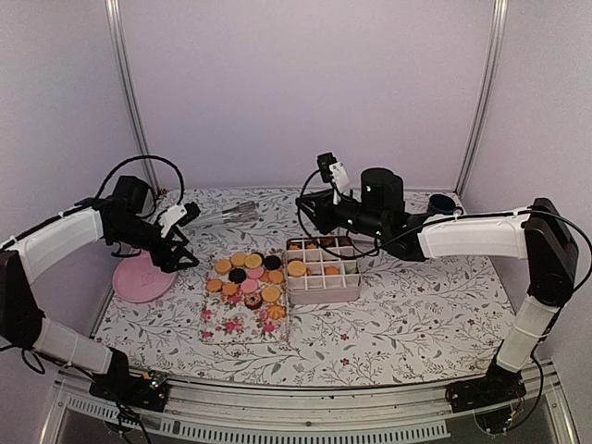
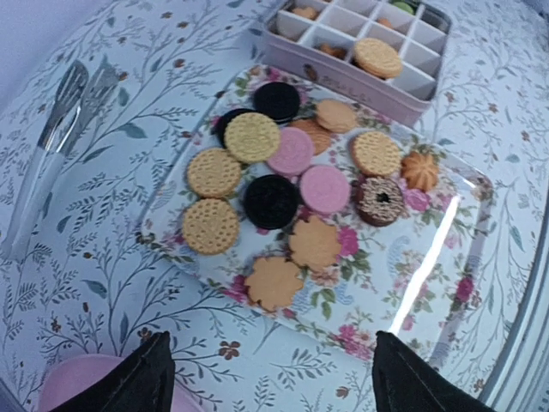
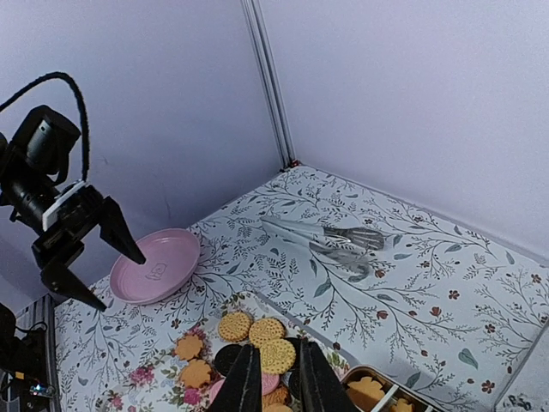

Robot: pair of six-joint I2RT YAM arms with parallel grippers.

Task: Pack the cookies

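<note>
Metal tongs [image 1: 231, 215] lie on the table at the back left, behind the flowered tray [image 1: 242, 335]. Several round, flower-shaped and dark cookies cover the tray's back part. To its right stands the pink divided box [image 1: 324, 295], holding some cookies. One round cookie [image 2: 377, 57] rests over its dividers at the tray side. My right gripper [image 1: 314, 209] hangs high above the box's back, partly open; the right wrist view shows its fingers [image 3: 246, 378] close together, nothing visible between them. Left of the tray, my left gripper is open and empty.
A pink plate [image 1: 143, 279] sits at the left edge, below the left gripper. A dark mug [image 1: 441, 203] stands at the back right. The table right of the box is clear beneath the right arm.
</note>
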